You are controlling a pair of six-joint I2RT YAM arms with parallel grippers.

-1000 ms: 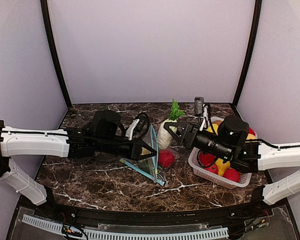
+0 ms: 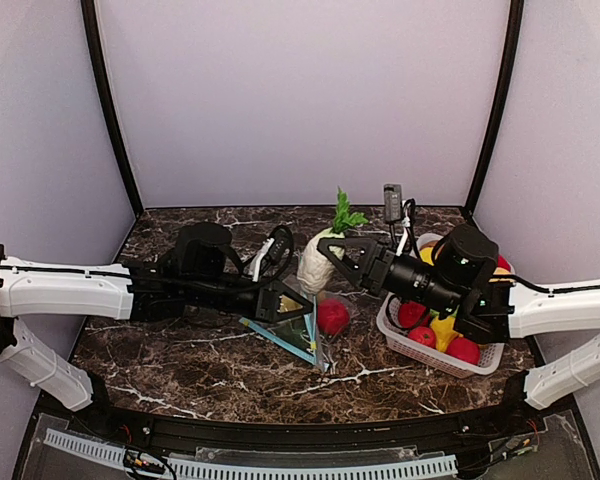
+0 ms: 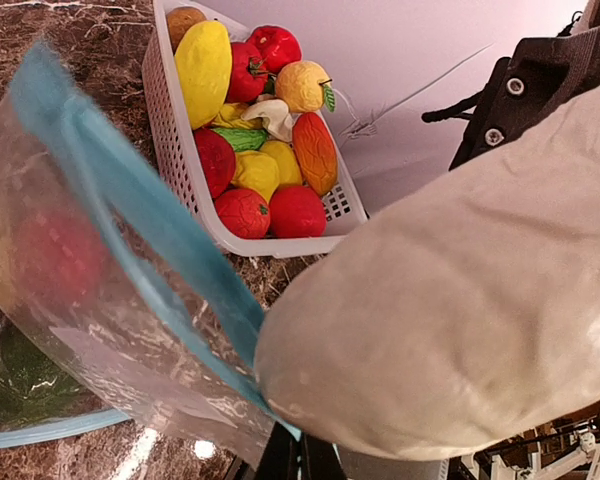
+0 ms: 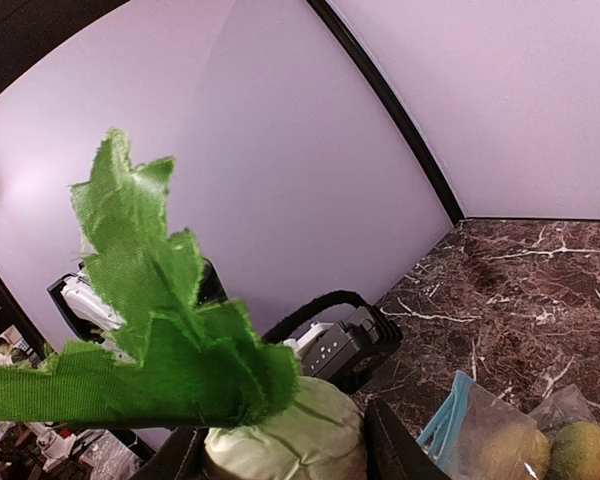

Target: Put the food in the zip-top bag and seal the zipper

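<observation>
A white radish with green leaves [image 2: 321, 262] hangs over the bag, its leafy end in my right gripper [image 2: 338, 254], which is shut on it. In the left wrist view the radish [image 3: 430, 290] fills the right side, close beside the bag's blue zip edge [image 3: 170, 225]. My left gripper is shut with the thin zip edge at its fingertips. Inside the clear bag [image 3: 160, 345] a red item [image 3: 60, 255] and a green one [image 3: 20, 380] show through the plastic. The right wrist view shows yellowish food [image 4: 578, 450] in the bag too.
A white basket [image 2: 430, 356] of several fruits and vegetables stands on the right, partly under my right arm. Bare marbled table [image 2: 210, 370] lies in front of the bag.
My left arm has hardly moved.
</observation>
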